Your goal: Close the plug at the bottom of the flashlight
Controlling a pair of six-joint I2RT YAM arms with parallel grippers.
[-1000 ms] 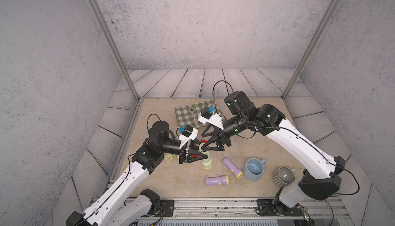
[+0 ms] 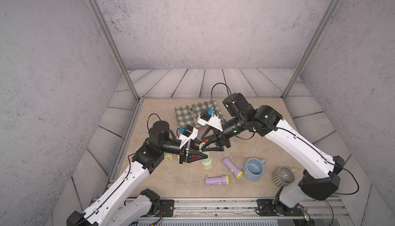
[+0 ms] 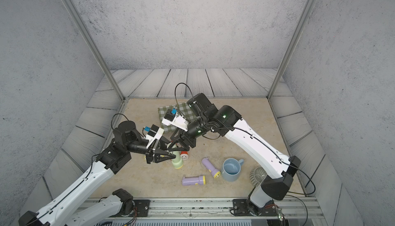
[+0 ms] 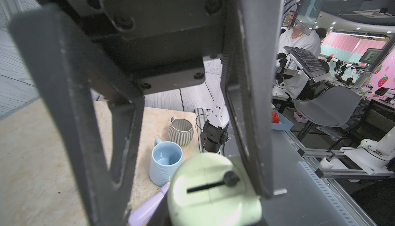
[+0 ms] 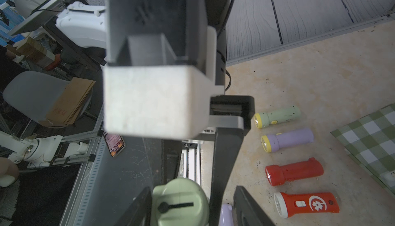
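Observation:
A pale green flashlight (image 2: 207, 161) stands head down between my two grippers. In the left wrist view the bottom end (image 4: 214, 205) faces up and shows a dark slot, with a round black knob (image 4: 231, 178) at one end. The slot and knob also show on the flashlight's end (image 5: 181, 207) in the right wrist view. My left gripper (image 2: 203, 150) is shut around the flashlight's body. Just over the bottom end, my right gripper stands part open, its fingers apart on either side. Whether a finger touches the knob I cannot tell.
Two purple flashlights (image 2: 216, 180) lie in front. To their right stand a blue mug (image 2: 253, 169) and a grey ribbed cup (image 2: 283, 176). Red flashlights (image 5: 294, 171), others in green and purple, and a checked cloth (image 5: 374, 135) lie beyond. The right rear table is clear.
My right gripper has shifted slightly downward and left over the flashlight's end. The left gripper and the flashlight show no visible movement.

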